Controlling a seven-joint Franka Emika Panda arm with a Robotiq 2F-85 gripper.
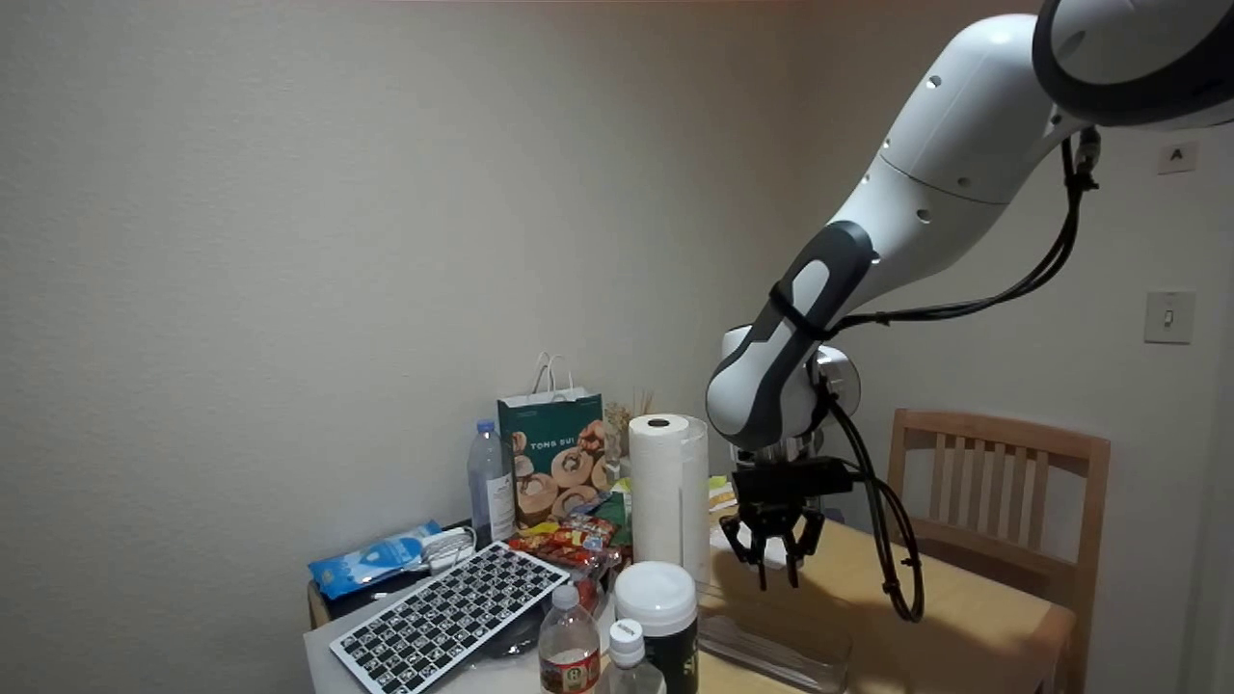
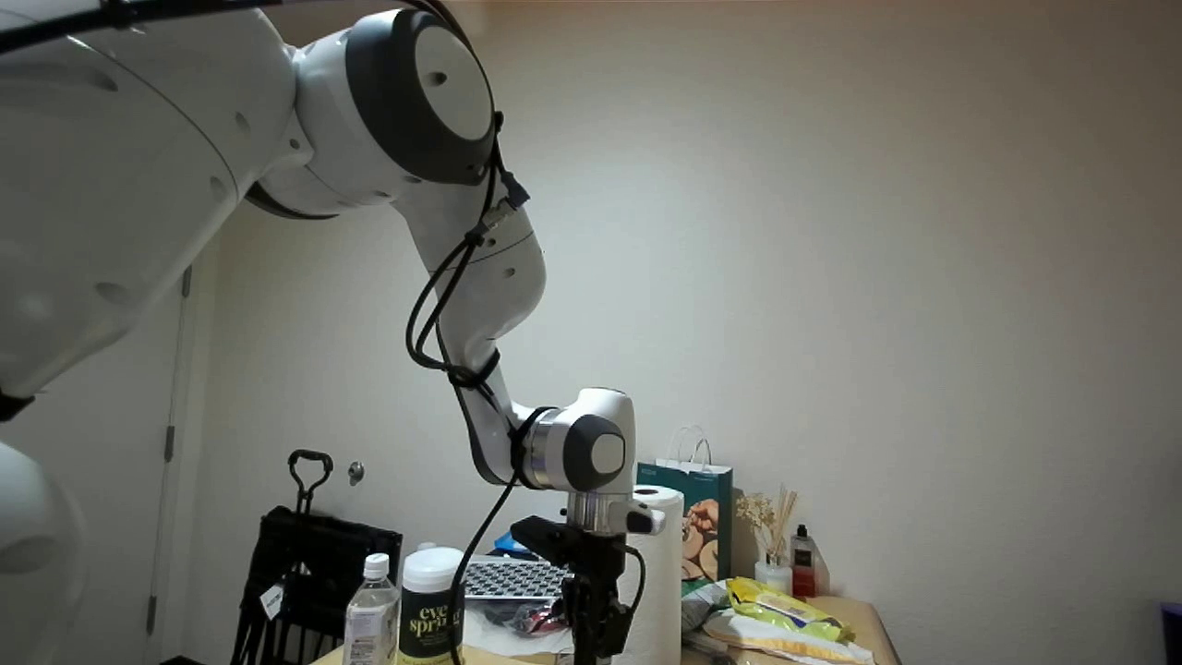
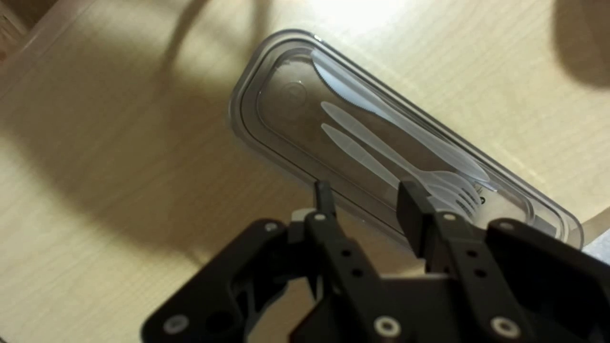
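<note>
My gripper is open above the table, its black fingers apart with nothing between them. Below it in the wrist view lies a clear, long tray (image 3: 280,137) with rounded corners. Inside the tray are a clear plastic knife (image 3: 394,114), a fork (image 3: 389,153) and another piece of clear cutlery (image 3: 357,153), whose far end is hidden behind a finger. The fingertips appear over the tray's near long edge. In exterior view 1 the gripper (image 1: 777,569) hangs clear of the tabletop, with the tray (image 1: 769,657) beneath and toward the camera.
A paper towel roll (image 1: 657,492) stands left of the gripper. Nearer the camera are a white-lidded canister (image 1: 657,601) and bottles (image 1: 570,648). A checkered board (image 1: 451,619) leans at the left. Bare table (image 1: 960,590) extends to the right, beside a wooden chair (image 1: 1006,440).
</note>
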